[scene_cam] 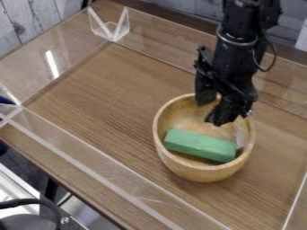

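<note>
The black gripper (218, 101) hangs from the top right over a light wooden bowl (177, 158), its fingers pointing down at the bowl's back half. A green block (200, 145) lies in the front of the bowl, below the fingertips and apart from them. A small pale item (239, 135) is at the bowl's right inside, hard to make out. Whether anything is between the fingers is unclear.
A clear plastic V-shaped piece (109, 25) stands at the back left of the wooden table (84, 108). The table's middle is clear. A black cabled object (30, 216) is at the lower left corner.
</note>
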